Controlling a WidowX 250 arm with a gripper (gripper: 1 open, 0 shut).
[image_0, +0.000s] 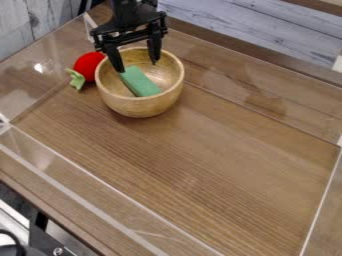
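A wooden bowl (158, 100) stands toward the upper left of the table, with a green block (138, 82) lying inside it. A red object with a green end (84, 70) rests beside the bowl on its left. My black gripper (135, 57) reaches in from the top over the bowl, open, its fingers spread above the block, one over the left part and one over the right.
The wooden table (227, 170) is clear to the right and in front. Its left edge runs diagonally at the lower left, with dark space and a cable beyond. A pale wall stands at the upper left.
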